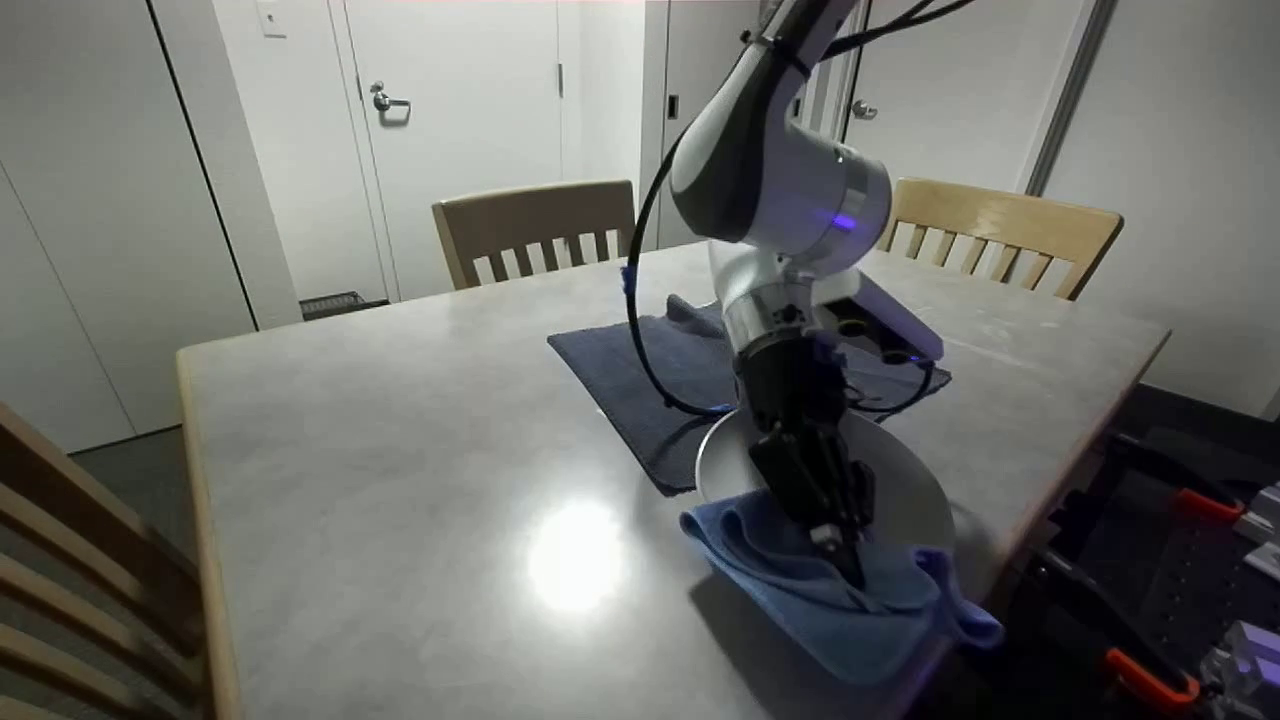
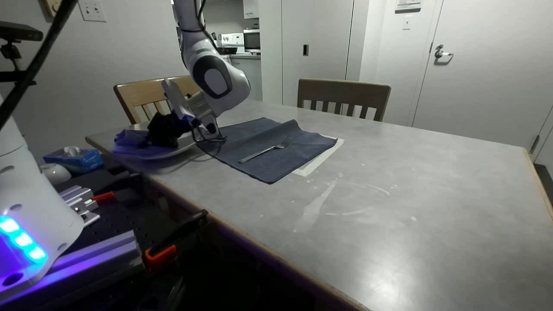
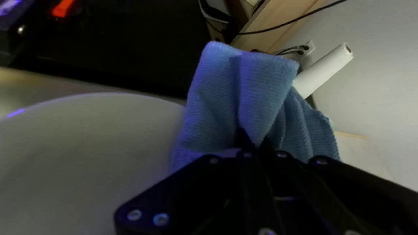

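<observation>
My gripper [image 1: 846, 554] is shut on a light blue cloth [image 1: 858, 642], near the table's edge by the robot base. A pale plate [image 1: 918, 486] is tilted beneath and behind the cloth, at the gripper. In the wrist view the cloth [image 3: 219, 98] bunches up at the fingertips and the plate [image 3: 86, 156] spreads out to the left. Folds hide whether the plate's rim is also between the fingers. The plate [image 2: 181, 147] lies off most of the dark blue mat [image 2: 249, 135], close to its near corner. A fork [image 2: 267, 150] rests on that mat.
Wooden chairs [image 1: 540, 214] stand round the grey table [image 1: 396, 480], whose left half is clear. Beside the table edge, black clamps with orange parts [image 2: 160, 255] sit next to the robot base [image 2: 31, 207]. A tissue box [image 2: 75, 160] is behind them.
</observation>
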